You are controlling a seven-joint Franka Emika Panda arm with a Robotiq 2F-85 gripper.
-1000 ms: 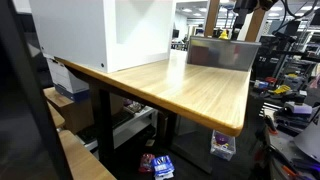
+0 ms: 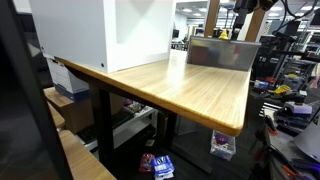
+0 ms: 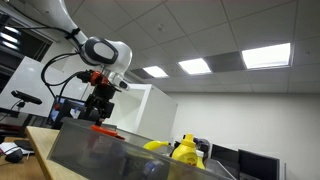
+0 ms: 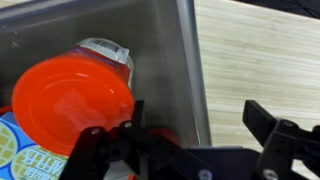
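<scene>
My gripper is open in the wrist view, its two dark fingers wide apart on either side of the grey bin's wall (image 4: 190, 70). Nothing is clasped between them. An orange round lid (image 4: 72, 100) tops a container inside the bin, close to the left finger; whether they touch I cannot tell. Part of a clear, labelled side (image 4: 108, 48) shows past the lid. In exterior view 2 the gripper (image 3: 98, 112) points down at the bin (image 3: 130, 158), over an orange-red item (image 3: 104, 130) at its rim.
Inside the bin, a blue-and-green patterned item (image 4: 20, 150) lies beside the lid, and another red thing shows below. Yellow objects (image 3: 185, 152) rise above the bin's far part. Bare wooden tabletop (image 2: 160, 80) stretches in front of the bin (image 2: 222, 53).
</scene>
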